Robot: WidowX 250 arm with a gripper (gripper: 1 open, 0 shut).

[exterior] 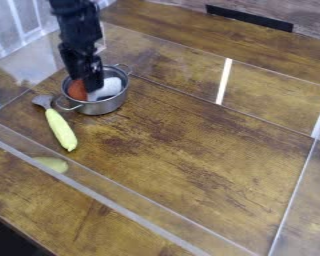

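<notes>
A steel pot (104,105) with side handles holds an orange-red item (76,89) and a white item (104,89). My dark gripper (85,78) hangs down into the top of the pot from above, blurred; whether anything is between its fingers is not clear. A utensil with a pale yellow handle (61,127) lies to the front left of the pot, with its grey head at the far end.
The wooden table (203,170) is clear to the right and front. Transparent edges run along the left, bottom and right, and a white strip (224,82) lies at the right back.
</notes>
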